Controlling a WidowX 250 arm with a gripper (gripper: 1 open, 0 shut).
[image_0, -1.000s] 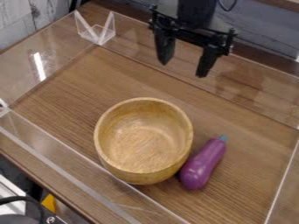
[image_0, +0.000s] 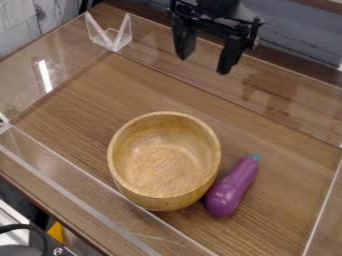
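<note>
A black gripper (image_0: 206, 46) hangs at the top centre, its two fingers spread apart with nothing visible between them. Below it, on the wooden floor of the work area, sit a round tan bowl (image_0: 162, 150) and, right of that, a purple eggplant (image_0: 234, 186) lying at a slant with its teal tip pointing to the back right.
A clear plastic piece (image_0: 110, 32) stands at the upper left. Transparent walls edge the wooden surface. The middle and right of the floor above the bowl and eggplant are clear.
The gripper has moved slightly up and back, toward the top of the view. The bowl and eggplant have not moved.
</note>
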